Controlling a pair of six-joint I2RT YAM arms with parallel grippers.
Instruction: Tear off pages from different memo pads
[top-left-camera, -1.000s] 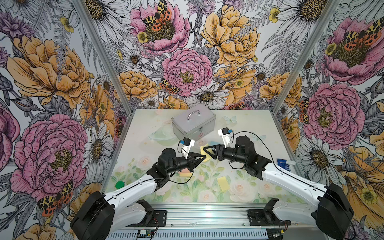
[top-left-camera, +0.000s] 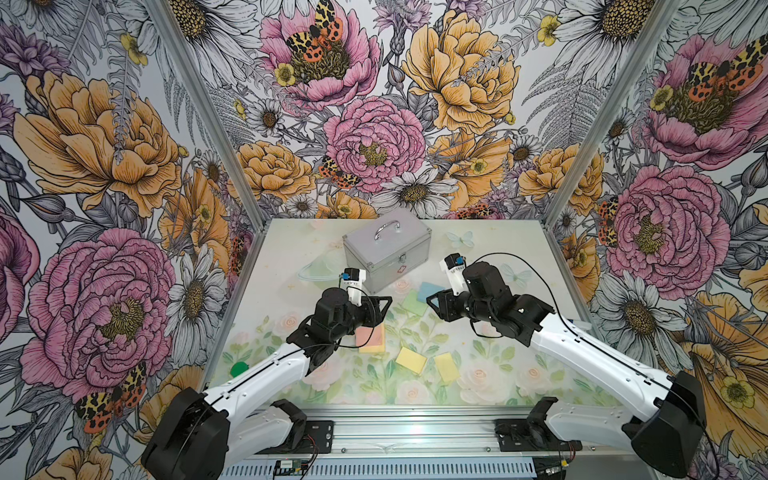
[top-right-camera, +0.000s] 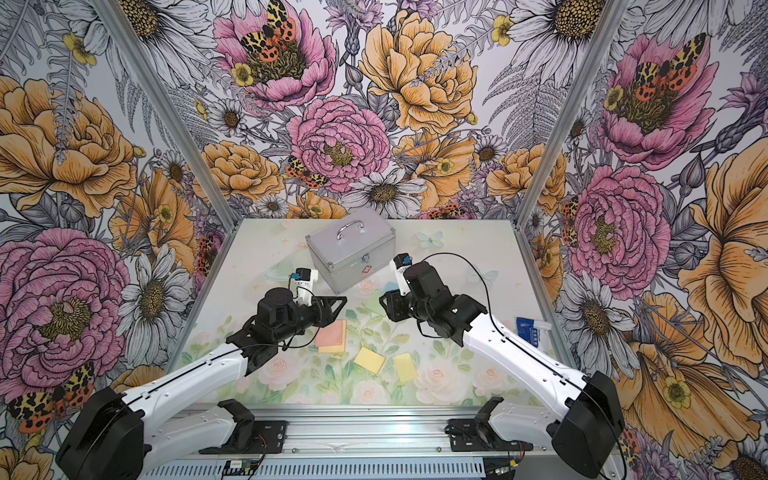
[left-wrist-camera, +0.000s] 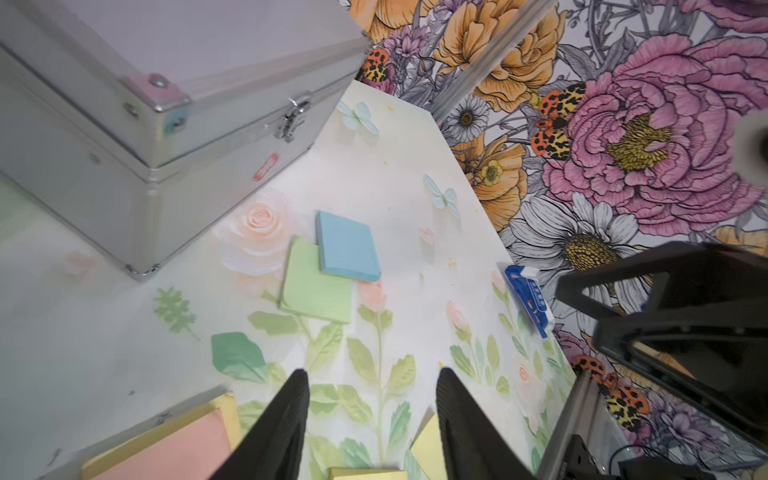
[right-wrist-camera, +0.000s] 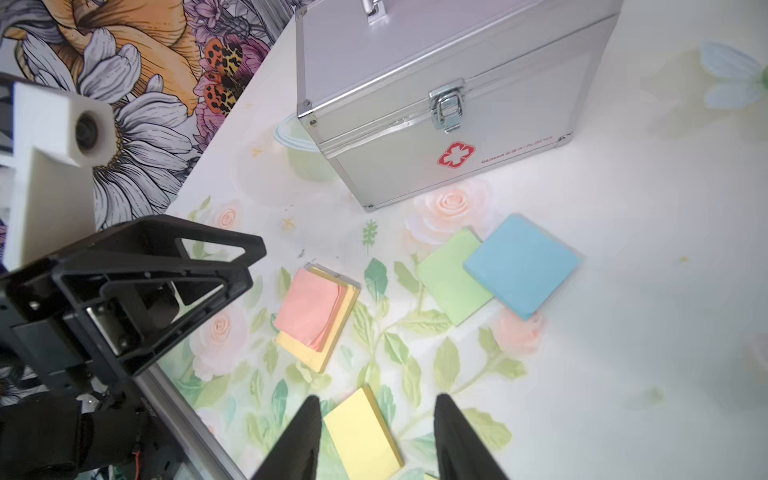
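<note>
My left gripper is raised over a pink pad on yellow sheets (right-wrist-camera: 310, 308), its fingers apart and empty. My right gripper hangs over the middle, facing left; whether anything is between its fingertips cannot be told. A yellow pad (top-left-camera: 411, 360) and a second yellow piece (top-left-camera: 446, 368) lie on the front middle of the table. A blue pad (right-wrist-camera: 520, 264) overlaps a green one (right-wrist-camera: 450, 280) in front of the metal case.
The silver case (top-left-camera: 388, 244) stands at the back middle of the table (top-left-camera: 264, 304). A blue-and-white item (top-right-camera: 528, 328) lies at the right edge. A green round piece (top-left-camera: 238, 369) lies front left.
The two grippers, close together earlier, have drawn apart. The yellow pad that was between them now lies on the table at the front middle.
</note>
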